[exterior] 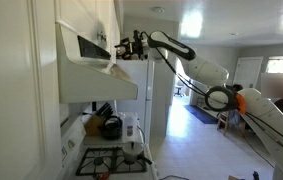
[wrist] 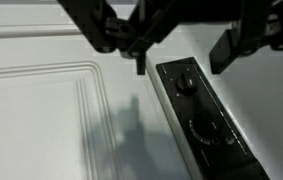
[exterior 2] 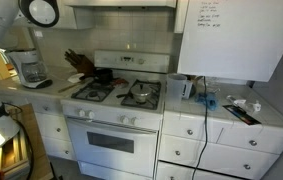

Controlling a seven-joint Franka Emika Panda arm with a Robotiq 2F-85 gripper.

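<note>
My gripper reaches in from the top of the wrist view, its two dark fingers apart with nothing between them. Just beyond them is a black control panel [wrist: 206, 120] with round knobs [wrist: 187, 82]; whether a finger touches it I cannot tell. To its left is a white panelled door [wrist: 36, 125], with a shadow falling on it. Exterior view 1 has the gripper [exterior: 128, 46] high up beside the white range hood [exterior: 96, 82], close to a dark panel [exterior: 93, 48] on the hood's front. The gripper is out of sight in exterior view 2.
Below the hood is a stove [exterior: 114, 160] with a pot [exterior 2: 141, 92] on it. A kettle [exterior: 112, 127] stands behind. White cabinets [exterior: 78, 18] border the hood above. Open floor [exterior: 206, 155] lies to the right.
</note>
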